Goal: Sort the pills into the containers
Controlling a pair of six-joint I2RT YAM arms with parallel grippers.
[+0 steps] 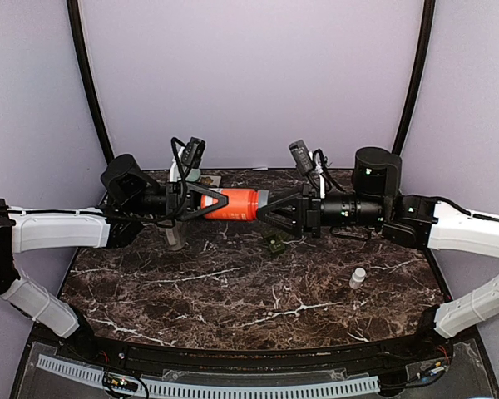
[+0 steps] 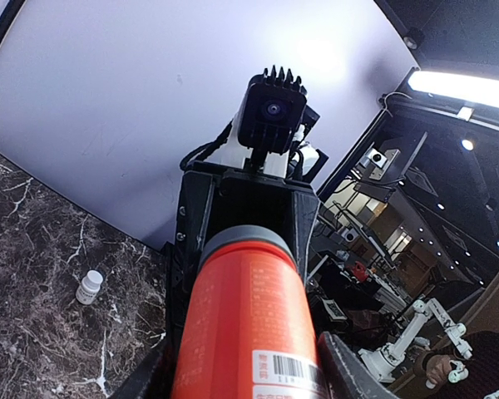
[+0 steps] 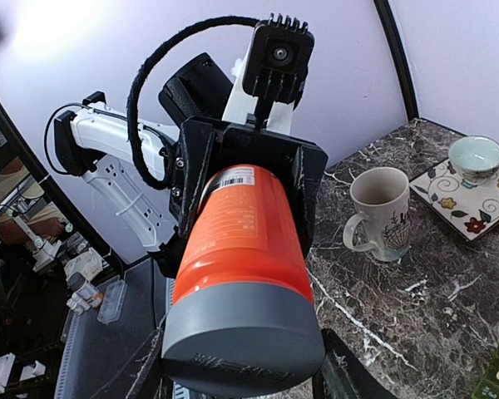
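Observation:
A large orange bottle (image 1: 237,204) with a grey cap (image 3: 243,337) is held sideways in the air between the two arms. Its body is gripped by my left gripper (image 1: 223,202), shut on it from the left. Facing it, my right gripper (image 1: 264,208) is shut on the cap end, one finger on each side. A small white bottle (image 1: 358,278) stands on the right part of the table; the left wrist view also has it. On the table below the grippers lies a green pill box (image 1: 274,242), only partly visible in the right wrist view.
A mug (image 3: 382,212) stands on the left of the marble table (image 1: 224,307). Behind it, a pale green bowl (image 3: 476,158) sits on a flowered square plate (image 3: 449,199). The table's front middle is clear.

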